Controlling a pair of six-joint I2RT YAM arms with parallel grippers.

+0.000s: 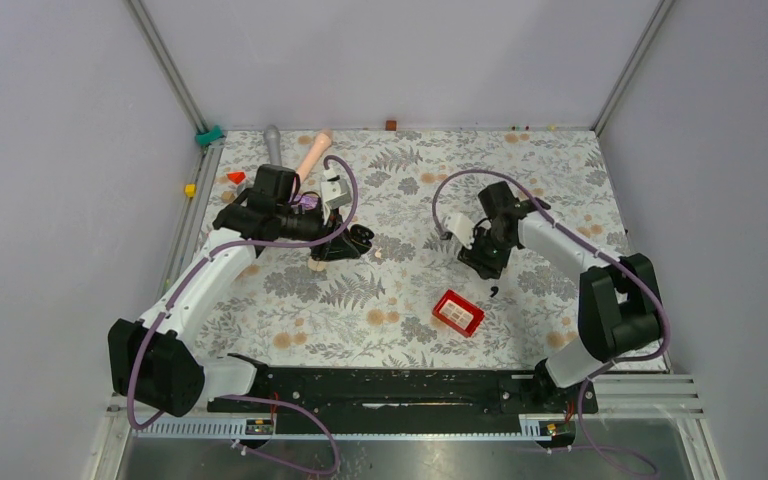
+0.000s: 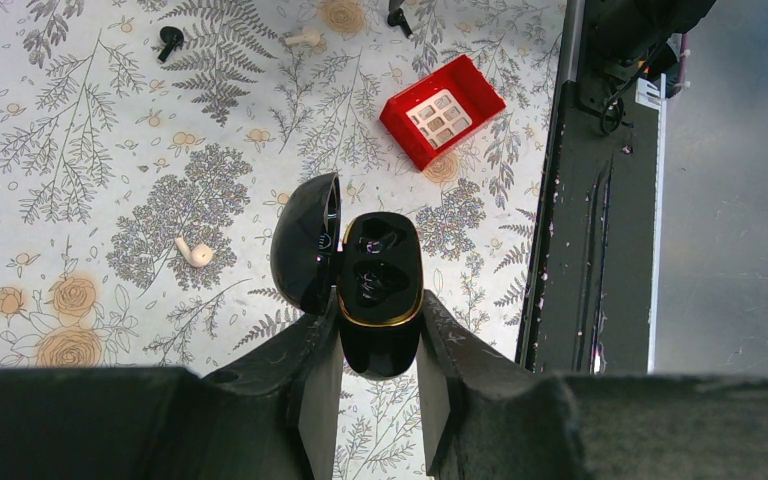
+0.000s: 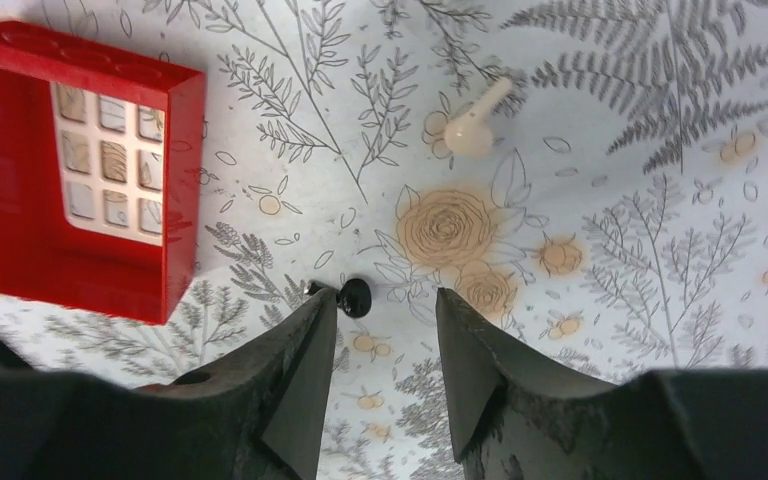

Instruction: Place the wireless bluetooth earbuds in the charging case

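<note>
My left gripper is shut on the open black charging case (image 2: 380, 270), its lid (image 2: 300, 245) raised and both wells showing. My right gripper hangs part open over the table with nothing between its fingers. Beyond its fingertips in the right wrist view lie a black earbud (image 3: 355, 296) beside the red tray and a cream earbud (image 3: 470, 135) higher up. The left wrist view also shows black earbuds (image 2: 170, 40), and cream earbuds (image 2: 197, 252), loose on the table.
A red tray (image 1: 444, 302) with a cream grid inside stands front right of centre. A grey handle (image 1: 272, 145), a pink one (image 1: 315, 150) and small coloured pieces lie by the back left. The middle of the patterned table is fairly clear.
</note>
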